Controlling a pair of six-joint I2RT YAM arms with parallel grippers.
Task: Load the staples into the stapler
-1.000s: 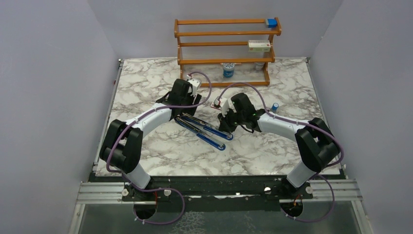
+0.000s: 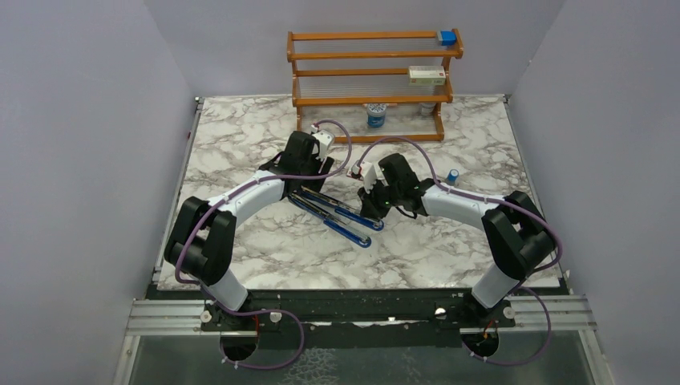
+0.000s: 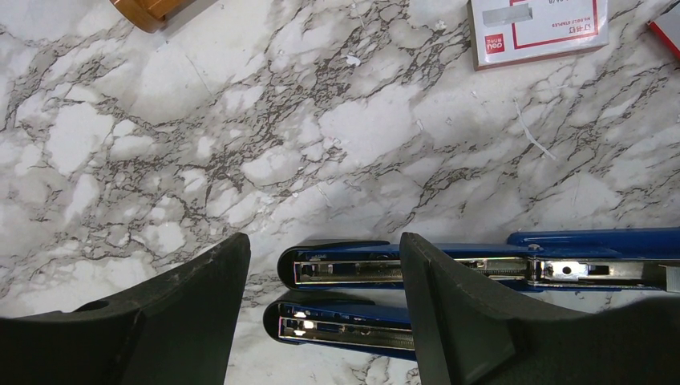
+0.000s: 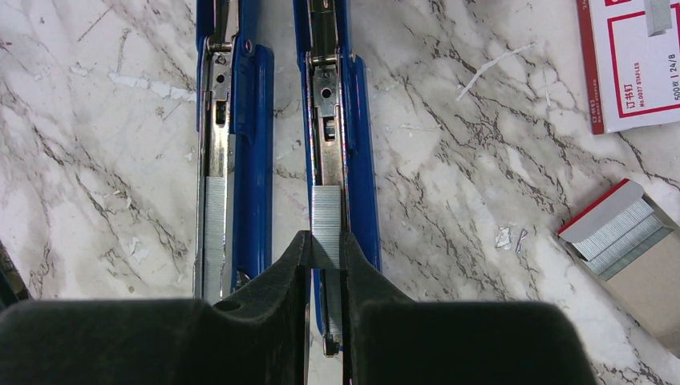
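Two blue staplers lie opened out flat, side by side; in the right wrist view one stapler (image 4: 366, 168) is at the middle and the other stapler (image 4: 261, 152) to its left. Grey staples (image 4: 213, 204) sit in the left one's magazine. My right gripper is shut on a staple strip (image 4: 326, 210) at the middle stapler's magazine; more staples show below its tips. Whether the strip is fully seated I cannot tell. My left gripper is part open near the staplers' black ends, with nothing gripped; both stapler ends show between its fingers.
A staple box (image 3: 539, 28) lies beyond the staplers, and an opened box with staples (image 4: 625, 241) lies to their right. A wooden rack (image 2: 369, 100) stands at the back. Clear marble tabletop (image 2: 265, 249) spreads at the front.
My left gripper has shifted very slightly to the right. The right arm and both staplers look practically unchanged.
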